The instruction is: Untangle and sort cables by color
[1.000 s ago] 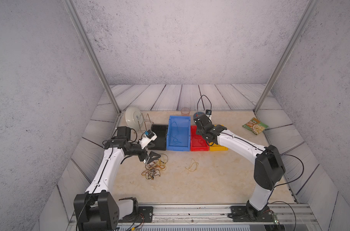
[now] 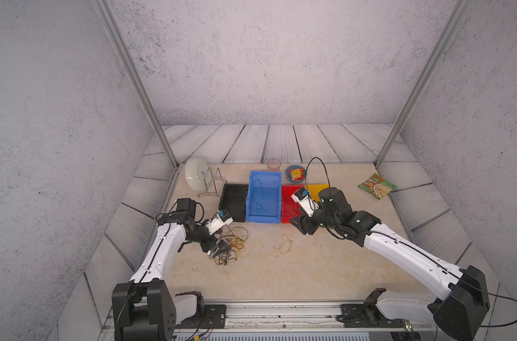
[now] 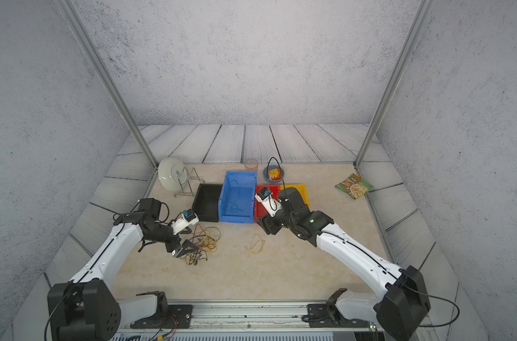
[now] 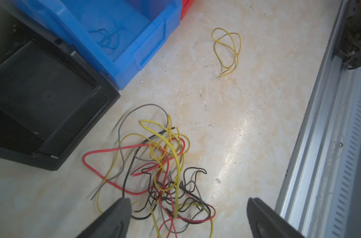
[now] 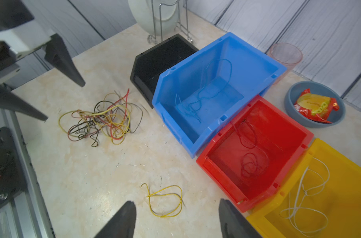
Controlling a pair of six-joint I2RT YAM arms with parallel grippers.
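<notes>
A tangle of red, yellow, black and grey cables (image 4: 164,170) lies on the left of the table. Over it my left gripper stands open, fingers apart on either side of the pile. One loose yellow cable (image 5: 164,202) rests alone on the table. My right gripper is open above the middle of the table, nothing between its fingers. Blue cable lies in the blue bin (image 5: 170,119), reddish cable in the red bin (image 5: 228,188), and a pale cable in the yellow bin (image 5: 347,158). The black bin (image 5: 142,79) appears empty where its inside shows.
Behind the bins stand a pink cup (image 5: 287,55) and a blue-grey bowl (image 5: 293,101) holding a packet. A plate rack (image 2: 215,182) with a white plate is at the back left. A green packet (image 2: 376,185) lies far right. The front middle is clear.
My right arm has swung away from over the red bin, turning its gripper leftward toward the front of the bins. My left gripper has come down slightly toward the tangle.
</notes>
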